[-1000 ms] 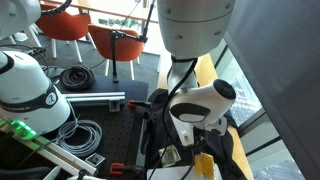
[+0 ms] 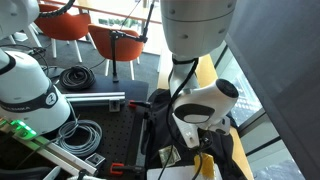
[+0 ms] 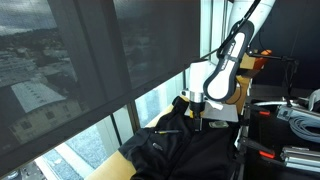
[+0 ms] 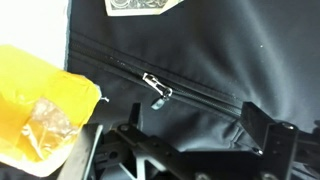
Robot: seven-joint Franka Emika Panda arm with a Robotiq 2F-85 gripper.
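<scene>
In the wrist view, a black jacket or bag (image 4: 215, 55) with a zipper fills most of the surface, and its silver zipper pull (image 4: 157, 84) lies just beyond the fingertips. My gripper is open with nothing between its fingers. Exterior view 2 shows the gripper (image 3: 197, 120) low over the dark cloth (image 3: 165, 150). From exterior view 1, the gripper's fingertips are hard to make out against the black fabric.
A yellow packet (image 4: 40, 110) lies at the left in the wrist view, beside a white sheet (image 4: 38, 25). A banknote-like printed piece (image 4: 140, 5) rests on the cloth at the top. Coiled cable (image 2: 80, 135) sits by the arm's base. A window stands behind the table.
The arm's wrist has shifted slightly to the right in exterior view 1. The gripper holds nothing now.
</scene>
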